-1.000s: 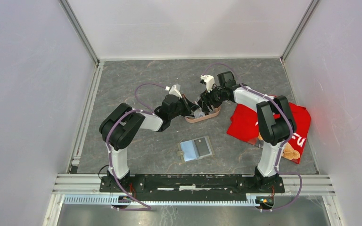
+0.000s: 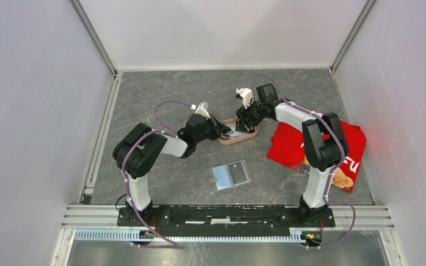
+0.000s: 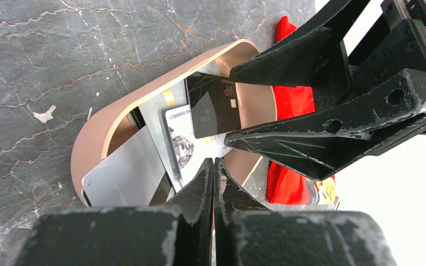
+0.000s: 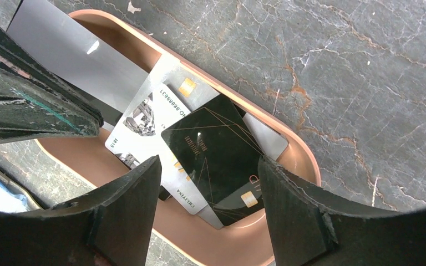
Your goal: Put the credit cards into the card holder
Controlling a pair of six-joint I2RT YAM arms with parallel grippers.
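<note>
A pink oval tray (image 3: 102,147) holds several cards. On top of a white card (image 4: 147,124) lies a black VIP card (image 4: 213,160), with a silver-grey card (image 3: 127,172) at the tray's other end. Above the black card, my right gripper is open, its fingers apart and nothing clasped between them. My left gripper is shut at the tray's side, over the cards' edge, with nothing showing between its fingers. The card holder (image 2: 230,175), with a blue pocket and a dark grey pocket, lies on the table in front of the tray.
A red bag (image 2: 288,145) with printed pictures lies on the table at the right. Both arms reach in close together over the tray. Grey table is free at the left and around the card holder.
The left gripper has shifted slightly; the right arm has barely moved.
</note>
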